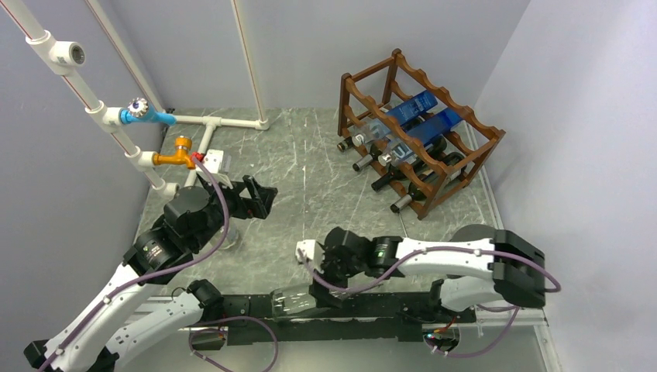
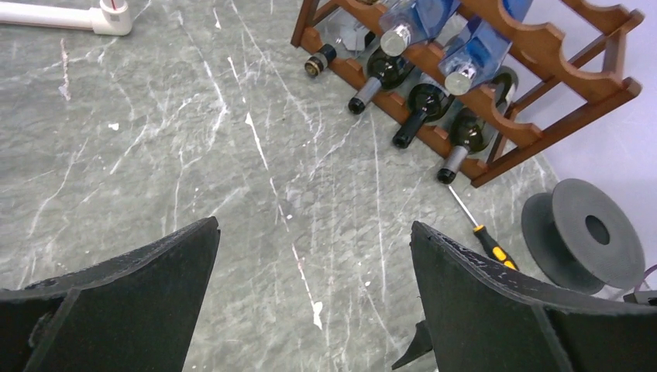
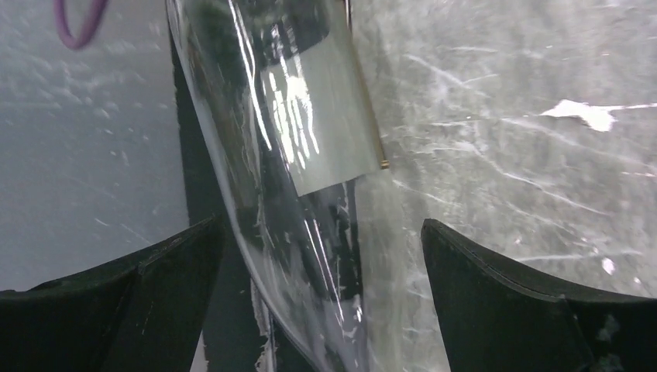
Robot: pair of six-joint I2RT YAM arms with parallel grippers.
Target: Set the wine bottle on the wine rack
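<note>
A clear glass wine bottle (image 1: 288,301) lies on its side along the table's front edge, partly under the right arm. My right gripper is right over it, open, its fingers spread to either side of the glass; contact does not show. The bottle's pale label (image 3: 321,116) faces up in the right wrist view. My left gripper is open and empty, held above the left part of the table. At the back right stands the wooden wine rack (image 1: 343,105), with several bottles in its lower rows and blue-labelled ones higher up.
A grey spool (image 2: 542,225) and a yellow-black screwdriver (image 2: 494,248) lie in front of the rack. White pipes with an orange tap (image 1: 174,158) line the left side. Another clear bottle (image 1: 228,237) is beside the left arm. Mid-table is clear.
</note>
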